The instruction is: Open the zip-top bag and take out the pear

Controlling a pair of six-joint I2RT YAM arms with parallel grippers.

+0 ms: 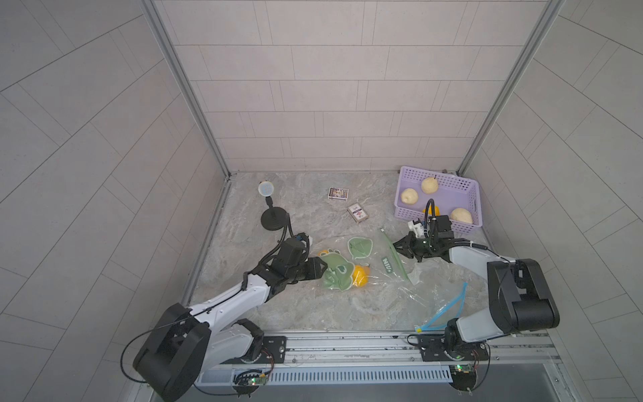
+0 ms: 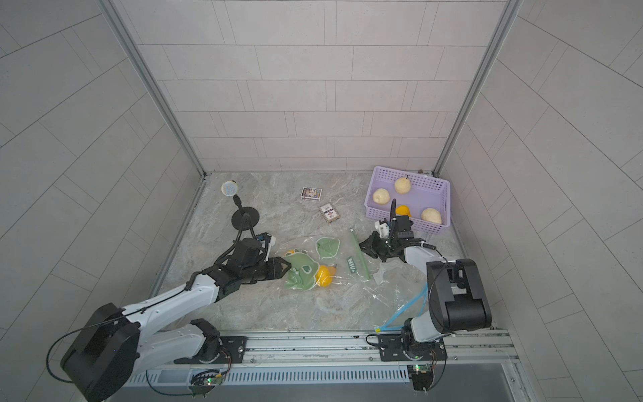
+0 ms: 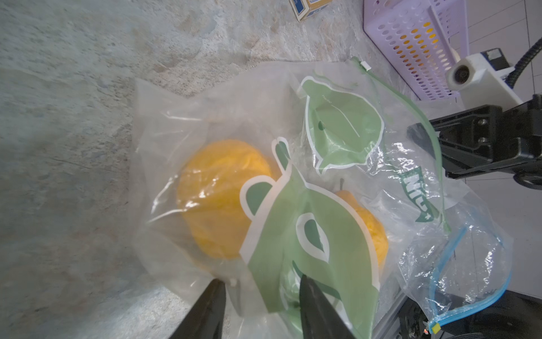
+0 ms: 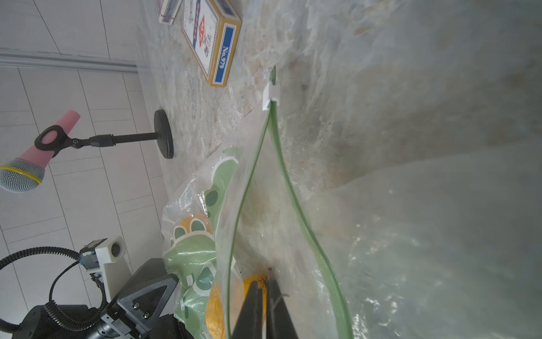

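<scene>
The clear zip bag [image 1: 371, 281] with green prints lies flat on the table. Its green zip edge [image 4: 307, 231] gapes in the right wrist view. Two yellow pears are inside: one [image 3: 225, 192] at the closed end under the film, the other [image 3: 369, 228] nearer the mouth. My left gripper is partly open over the closed end, film showing between and below its fingers. At the mouth, my right gripper is shut, its fingers close together between the two zip edges; nothing clear shows between them.
A purple basket [image 1: 438, 225] at the back right holds pale pears and a yellow one. Two card boxes [image 1: 357, 213] lie behind the bag. A microphone stand [image 1: 273, 218] is at the back left. Another clear bag with a blue zip [image 1: 445, 308] lies front right.
</scene>
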